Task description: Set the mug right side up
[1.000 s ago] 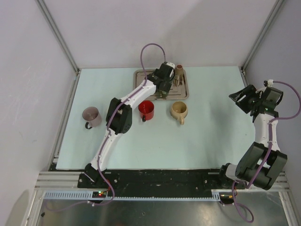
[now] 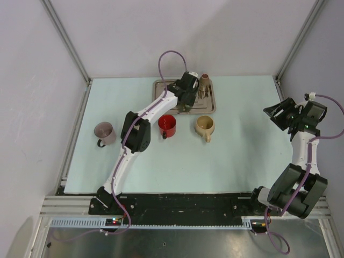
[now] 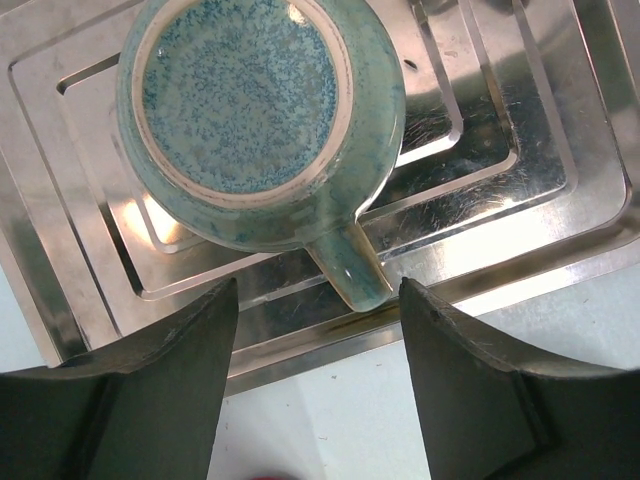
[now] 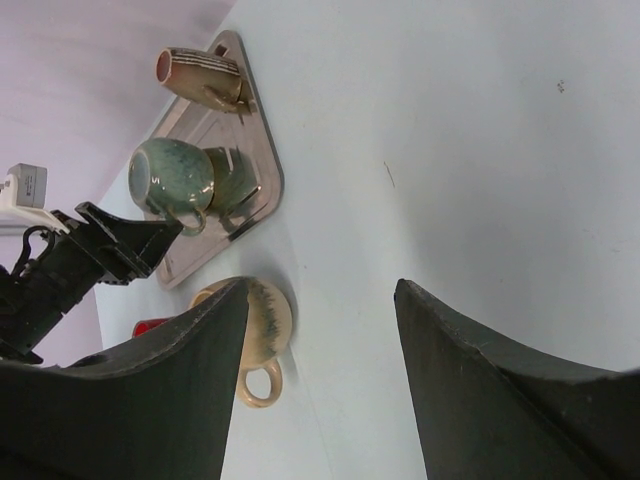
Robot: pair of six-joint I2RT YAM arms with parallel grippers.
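Observation:
A blue-green mug [image 3: 240, 95] rests upside down on the metal tray [image 3: 60, 285], its base facing the left wrist camera. Its handle [image 3: 352, 268] points toward the gap between the fingers of my left gripper, which stands partly open with nothing gripped. In the right wrist view the same mug [image 4: 172, 177] shows beside the left gripper's fingertips; from the top, that arm mostly hides it. Far to the right of the tray, my right gripper [image 2: 270, 112] is partly open above the table, and bare table and part of the tan mug show between its fingers.
A brown mug [image 2: 203, 81] stands upside down on the tray's right part. In front of the tray stand a red mug [image 2: 167, 124] and a tan mug [image 2: 205, 126]; a mauve mug [image 2: 105, 133] is at far left. The table's right and front areas are clear.
The left gripper has shifted very slightly at the tray. My right arm has moved a little to the right and down in the top view. The mugs look unmoved.

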